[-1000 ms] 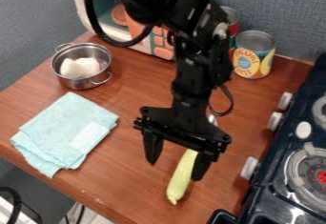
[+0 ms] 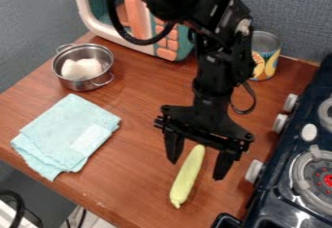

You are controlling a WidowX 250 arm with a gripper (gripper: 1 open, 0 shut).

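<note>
My black gripper [image 2: 197,150] hangs open over the wooden table, its two fingers on either side of the upper end of a pale yellow corn-like piece [image 2: 185,179]. That piece lies lengthwise on the table near the front edge, below the gripper. Whether the fingers touch it or are above it is hard to tell.
A folded light blue towel [image 2: 62,135] lies left, with a steel pot [image 2: 65,75] holding white items behind it. A can [image 2: 263,52] stands back right. A toy microwave [image 2: 155,40] is at the back. A stove [image 2: 312,135] borders the right side.
The gripper has shifted a little to the right and slightly up in the view, uncovering more of the toy microwave and hiding part of the can. The yellow piece has stayed in place.
</note>
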